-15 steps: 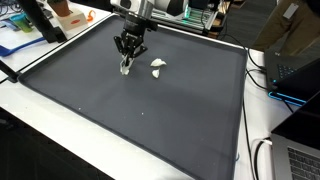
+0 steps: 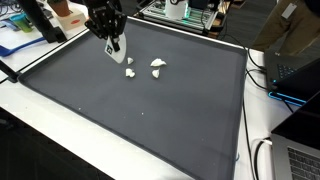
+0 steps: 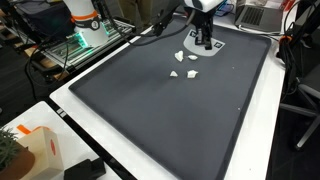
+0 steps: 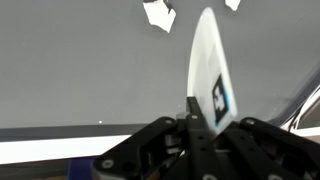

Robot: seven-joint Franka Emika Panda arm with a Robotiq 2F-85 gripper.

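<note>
My gripper is shut on a thin white piece (image 4: 207, 60) that carries a black and blue print near the fingers. In the wrist view this piece stretches away from the fingers towards the table. Exterior view 1 shows it as a pale tapering shape (image 2: 115, 50) below the gripper, near the table's back left. From exterior view 2 it looks broad and rounded, and the dark fingers (image 3: 206, 43) partly cover it. What exactly it is, I cannot tell.
Several small white scraps lie apart on the dark tabletop (image 2: 150, 115). A laptop (image 2: 295, 80) stands at the right in exterior view 1. The table's front and middle are clear.
My gripper has moved up and to the back left from the scraps. The white piece now shows larger below the gripper, and small scraps lie in view where the gripper was.
</note>
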